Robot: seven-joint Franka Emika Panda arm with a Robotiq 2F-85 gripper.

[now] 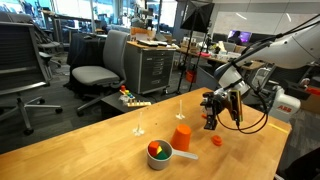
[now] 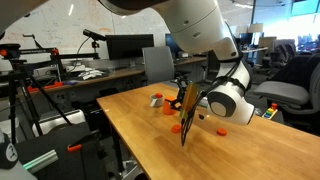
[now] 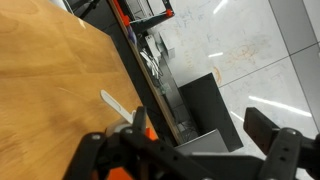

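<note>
An orange cup (image 1: 181,137) stands upright on the wooden table, next to the pot's handle in exterior view 1. My gripper (image 1: 209,123) is open, just to the right of the cup and apart from it there. The wrist view shows two dark fingers (image 3: 88,153) spread wide. Part of the orange cup (image 3: 118,173) shows low in that view, mostly hidden behind the gripper. A grey pot (image 1: 151,160) holds red, yellow and green things (image 1: 157,149).
A small red object (image 1: 217,141) lies on the table right of the cup. Several small coloured things (image 1: 133,99) sit near the far edge. Office chairs (image 1: 101,75) stand beyond the table. Its left part is clear.
</note>
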